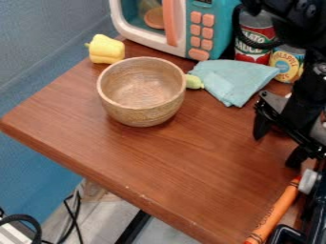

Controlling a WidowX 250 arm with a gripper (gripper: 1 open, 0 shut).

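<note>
My black gripper (274, 119) is low at the right edge of the table, its fingers angled down toward the wood; whether it is open or shut is hard to make out. A wooden bowl (140, 105) sits left of centre. A yellow pepper (106, 50) lies behind it, and a small pale green item (193, 82) rests just right of the bowl beside a light blue cloth (232, 81). An orange crayon-like stick (275, 214) lies at the front right.
A toy microwave (178, 24) stands at the back, with cans (253, 43) to its right, partly behind the arm. The front middle of the wooden table (152, 172) is clear. The table's left edge drops to the floor.
</note>
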